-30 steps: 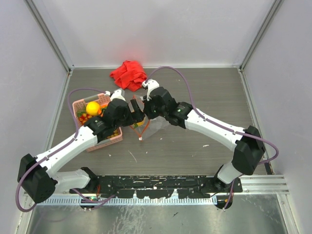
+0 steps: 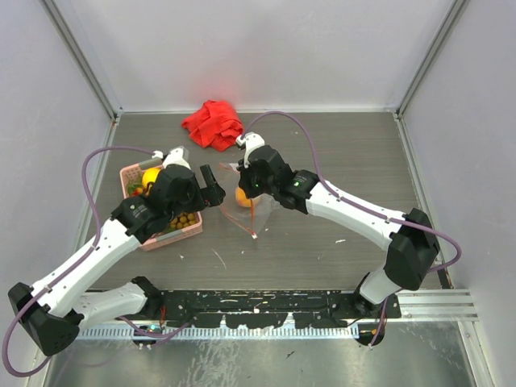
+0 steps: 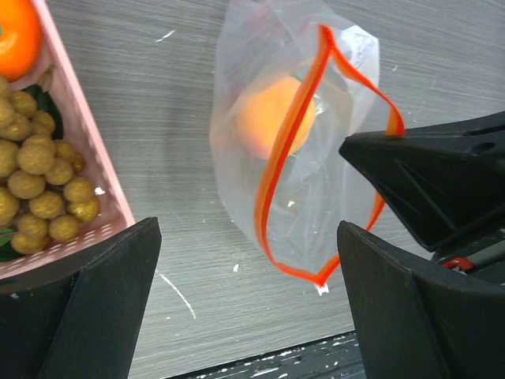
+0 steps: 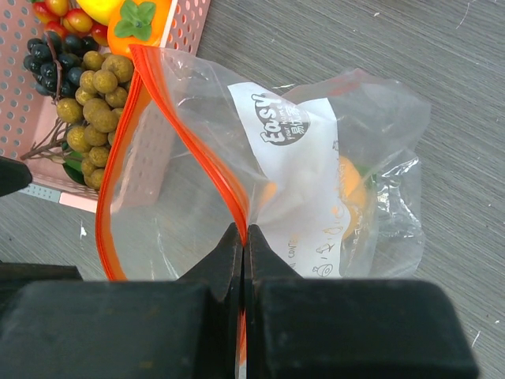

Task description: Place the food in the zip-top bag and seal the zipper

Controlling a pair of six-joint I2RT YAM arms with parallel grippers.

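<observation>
A clear zip bag with an orange zipper rim stands with its mouth spread wide, and an orange round food lies inside it. My right gripper is shut on the bag's orange rim. Left of the mouth, my left gripper is open; its fingers are apart with table and part of the bag's orange rim between them in the left wrist view. A pink basket of food stands beneath the left arm. It holds olive-coloured grapes, dark grapes and an orange persimmon.
A red cloth lies crumpled at the back of the table. Bare table extends behind the right arm. A dark rail runs along the front edge.
My left gripper has drawn back left, away from the bag. The bag's free mouth corner has swung right and the opening looks wider. The right arm stays put, still gripping the rim.
</observation>
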